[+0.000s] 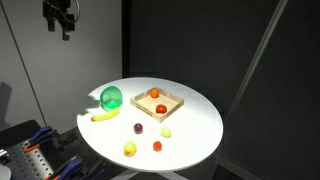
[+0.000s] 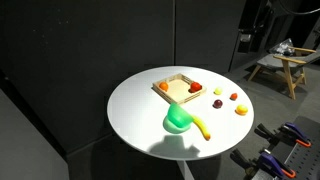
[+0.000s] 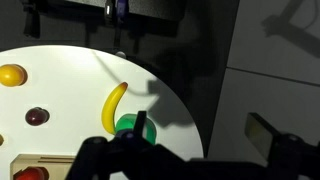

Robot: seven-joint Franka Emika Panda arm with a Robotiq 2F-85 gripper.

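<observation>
My gripper (image 1: 66,32) is raised high at the upper left of exterior view 1, well clear of the table. In the wrist view its fingers stand wide apart, so the gripper is open with nothing between them. Below lies a white oval table (image 1: 205,120). Near its arm-side edge are a green bowl (image 1: 111,97) and a yellow banana (image 1: 105,115). One finger partly hides the bowl (image 3: 147,130) in the wrist view. A shallow tan tray (image 1: 172,99) holds an orange fruit (image 1: 154,93) and a red fruit (image 1: 161,108).
Loose on the table lie a dark purple fruit (image 1: 138,129), a yellowish fruit (image 1: 166,132), a small red one (image 1: 157,146) and an orange-yellow one (image 1: 130,149). White tabletop stays clear beyond the tray. A chair (image 2: 288,65) stands at the far right in exterior view 2.
</observation>
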